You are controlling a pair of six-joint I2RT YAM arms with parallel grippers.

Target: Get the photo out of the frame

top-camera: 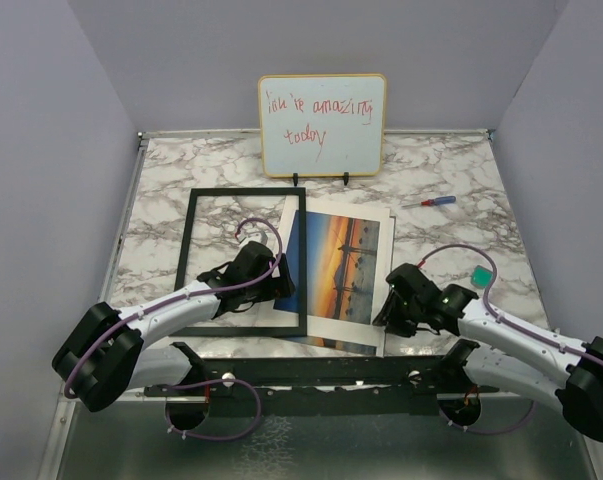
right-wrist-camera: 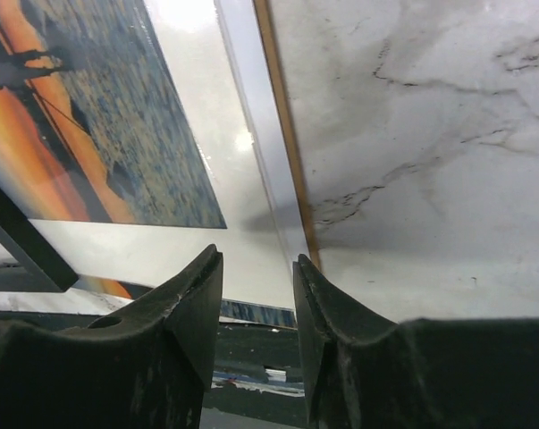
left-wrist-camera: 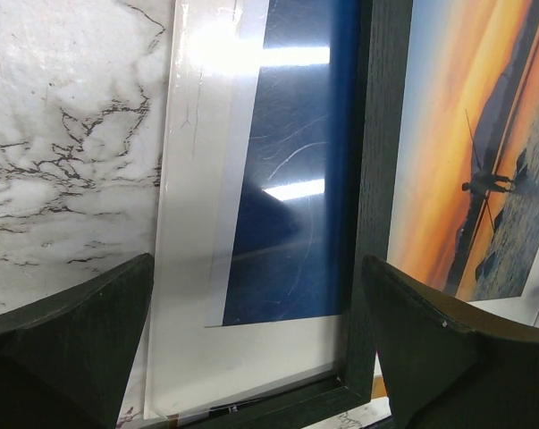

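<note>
The black frame [top-camera: 189, 230] lies empty on the left of the table. Its right bar [left-wrist-camera: 381, 134] crosses over the blue part of the sunset photo [top-camera: 343, 265], which has a white border and extends to the right. My left gripper is open above that bar and the photo's left border, nothing held; one finger [left-wrist-camera: 448, 331] overlaps the bar in view. At the photo's lower right corner my right gripper stands open, its fingertips either side of the white edge and a thin brown board edge [right-wrist-camera: 287, 134]. Whether they touch it I cannot tell.
Another print [top-camera: 336, 345] peeks out below the photo. A screwdriver [top-camera: 438, 201] and a green block [top-camera: 481, 276] lie on the right. A whiteboard [top-camera: 322, 125] stands at the back. Bare marble [top-camera: 451, 235] shows right of the photo.
</note>
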